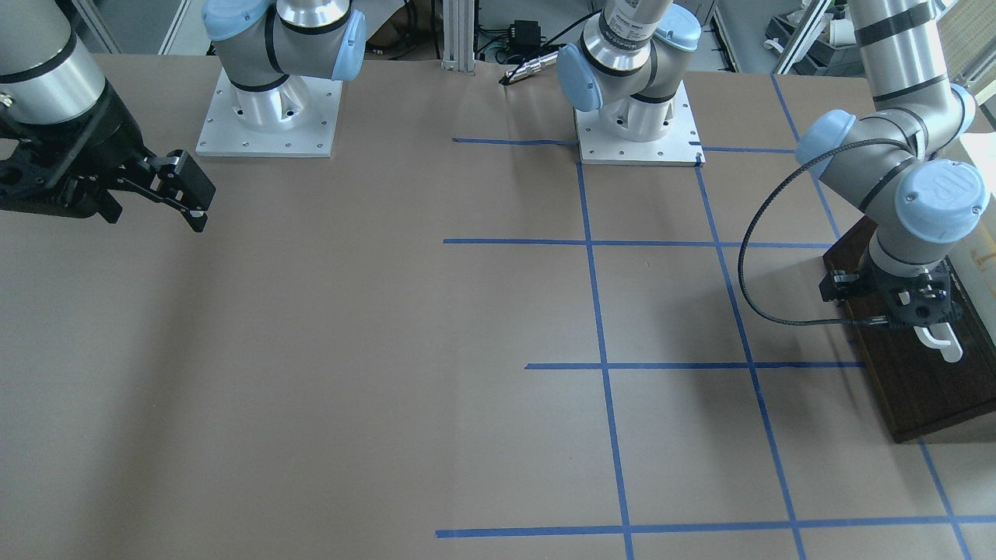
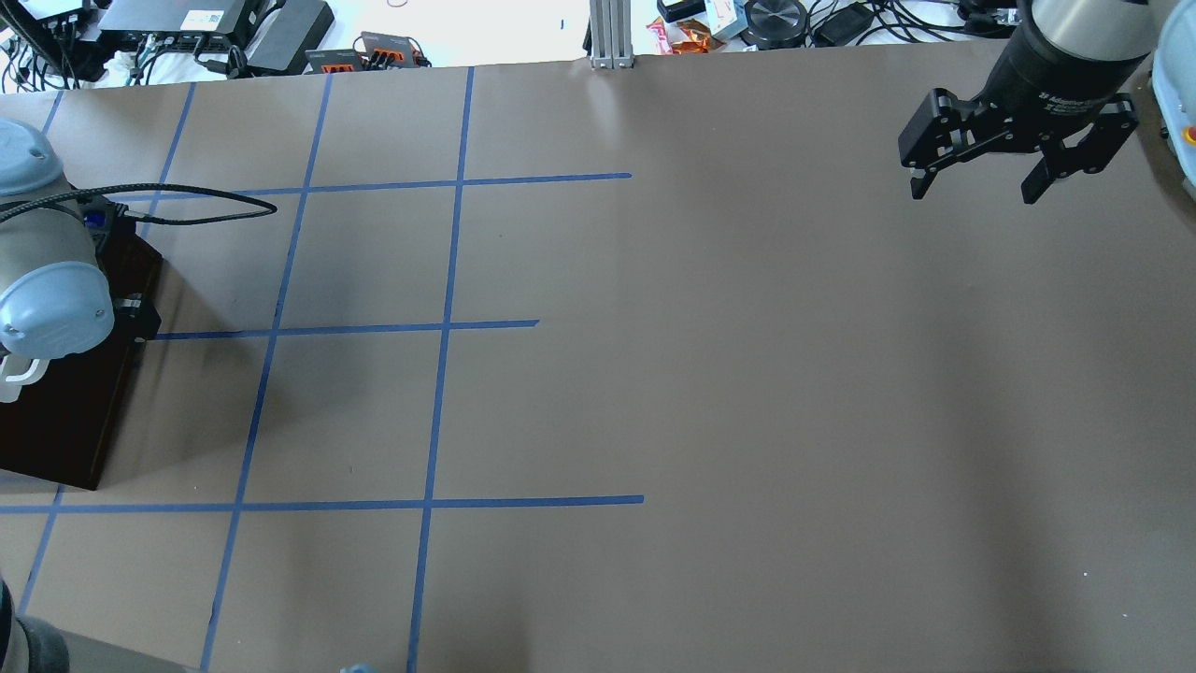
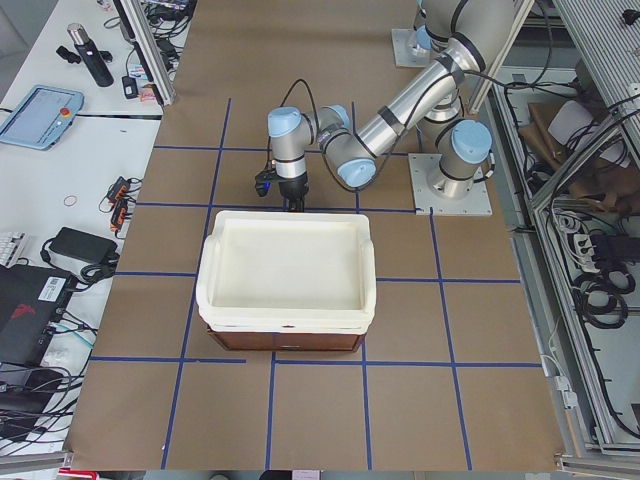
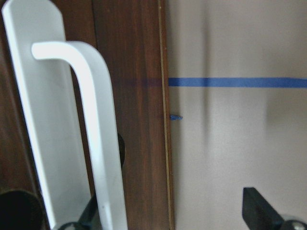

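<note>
A dark wooden box (image 1: 910, 392) with a cream lid or tray (image 3: 285, 270) on top stands at the right of the front view. On its side is a white handle (image 4: 100, 129) on a white plate, filling the left of the wrist view. My gripper is down at that handle. One black finger reaches behind the handle's bar; the other is out over the table side. The fingers look open. In the front view the gripper housing hides much of the handle.
A second arm's black gripper (image 2: 987, 157) hangs at the top right of the top view. More arm bases stand at the table's back edge in the front view. The taped table (image 1: 420, 373) is otherwise clear.
</note>
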